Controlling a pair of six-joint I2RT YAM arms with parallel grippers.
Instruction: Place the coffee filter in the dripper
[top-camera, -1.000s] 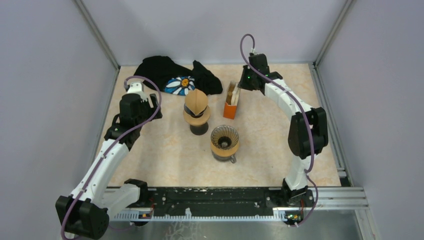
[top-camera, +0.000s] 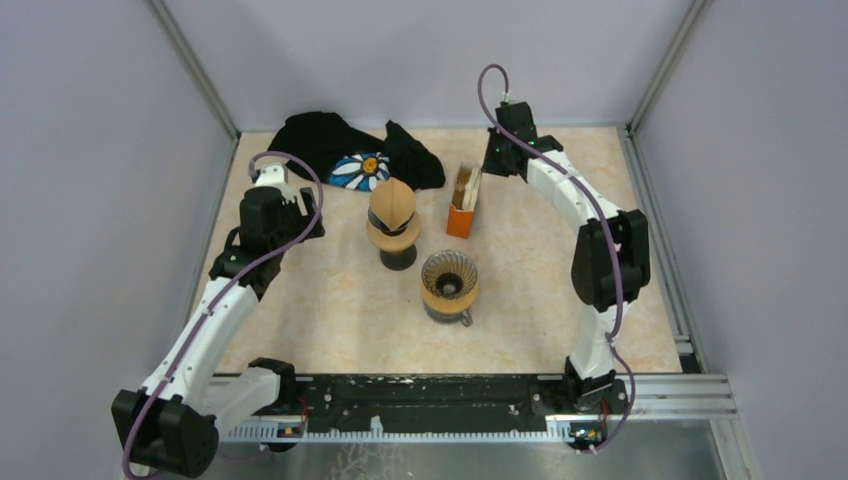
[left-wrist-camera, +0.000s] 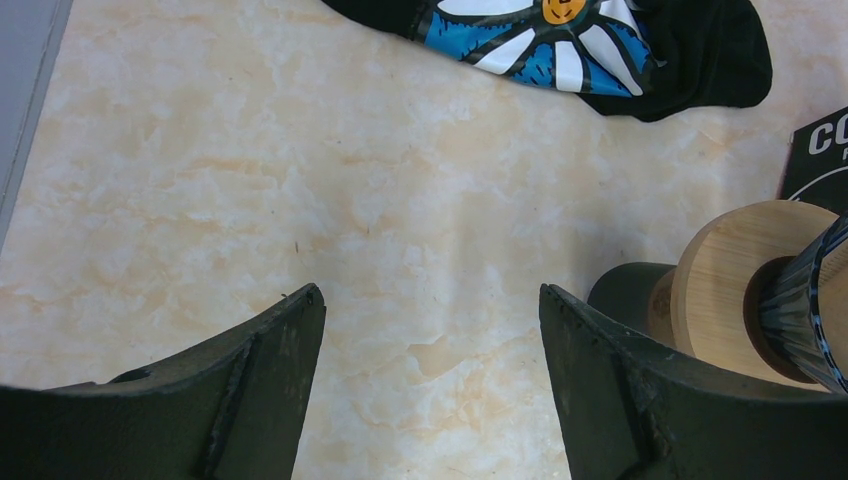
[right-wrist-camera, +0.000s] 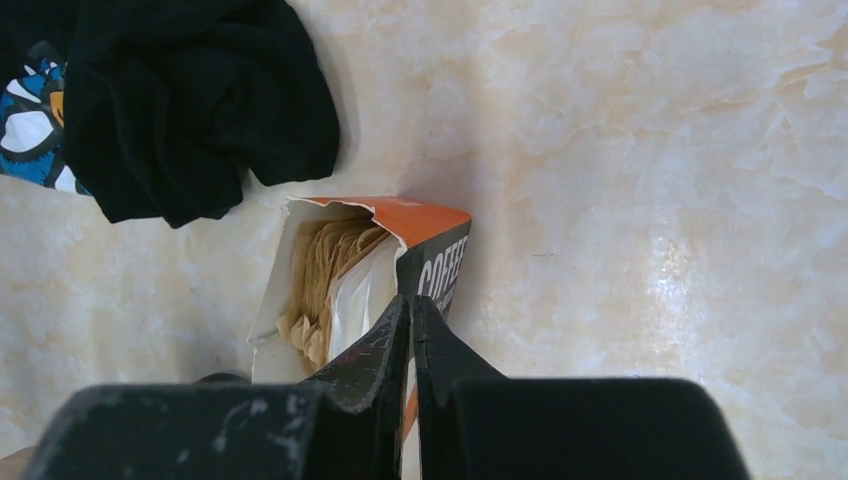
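An orange and black box (right-wrist-camera: 430, 217) of coffee filters stands upright at the back, its top open. Inside are brown paper filters (right-wrist-camera: 335, 262) and a white sheet (right-wrist-camera: 365, 300). Right beside the box in the top view, my right gripper is shut, with nothing showing between its fingertips. One dripper (top-camera: 392, 232), with a wooden collar, has a brown filter (top-camera: 392, 202) standing in it. A second dripper (top-camera: 450, 275), ribbed and clear, looks empty and sits on a pot with a handle. Over bare table on the left, my left gripper hangs open and empty.
A black cloth (top-camera: 325, 140) with a blue and white flower print lies along the back wall. Bare tabletop (top-camera: 545, 290) stretches across the right side, and the left front is also clear.
The right gripper has shifted very slightly toward the back, and its elbow a little to the left. The left arm, box and drippers have stayed put.
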